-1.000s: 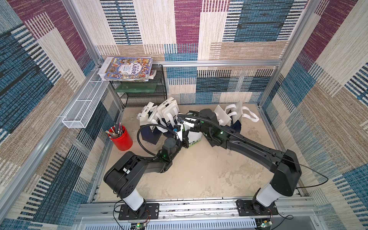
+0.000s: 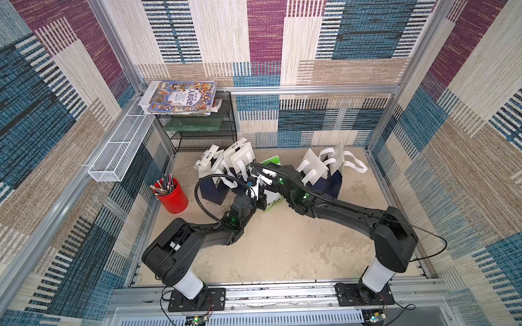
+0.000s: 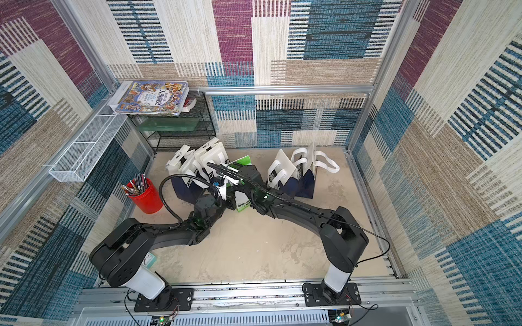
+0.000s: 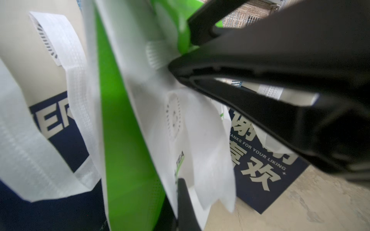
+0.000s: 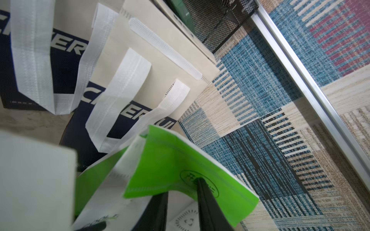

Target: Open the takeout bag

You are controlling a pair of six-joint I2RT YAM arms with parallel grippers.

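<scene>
The takeout bag, white outside with green inside, stands mid-table and is partly hidden by my arms; its green flap (image 5: 185, 165) folds over in the right wrist view. In the left wrist view, the bag's white wall (image 4: 154, 100) runs down to my left gripper, shut low on its thin edge. My right gripper is part open at the bag's upper edge. One of its fingers (image 5: 208, 209) lies in front of the green flap, the other to the left and below the flap. Whether either finger touches the bag is unclear.
White and navy bags with white handles (image 2: 213, 187) stand close on the left, others (image 2: 329, 182) on the right. A red cup of pens (image 2: 174, 198) is at far left, a black rack (image 2: 228, 125) behind. The table's front (image 2: 288, 250) is clear.
My right gripper and forearm have shifted slightly, the elbow moving left. More of the bag's green now shows beside and behind the gripper. The left arm has barely moved.
</scene>
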